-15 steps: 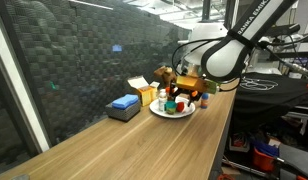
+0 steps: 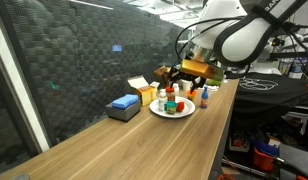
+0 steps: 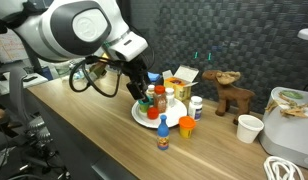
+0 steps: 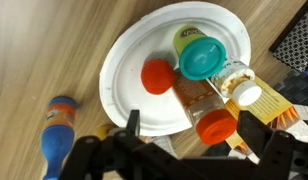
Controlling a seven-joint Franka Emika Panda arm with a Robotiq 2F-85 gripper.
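My gripper hangs open above a white plate [image 4: 122,68], its dark fingers wide apart in the wrist view. On the plate are a round red item [image 4: 157,76], a jar with a teal lid [image 4: 201,58], a bottle with an orange-red cap [image 4: 213,126] and a small white-capped bottle [image 4: 244,92]. Nothing appears gripped. In exterior view 2 the arm stands over the plate's near left side, and the red item [image 3: 153,114] shows near its front rim. Something yellow [image 4: 117,131] is partly hidden by a finger.
A blue bottle [image 3: 162,133] and an orange cup [image 3: 187,126] stand beside the plate. Farther off are a brown moose figure [image 3: 225,92], a white cup [image 3: 249,128] and a white bin [image 3: 288,122]. A dark box with blue contents [image 2: 124,107] sits left. Bare table [image 2: 124,145] lies in front.
Over the last second my gripper has risen away from the plate and shifted slightly right in exterior view 1. The plate looks unmoved.
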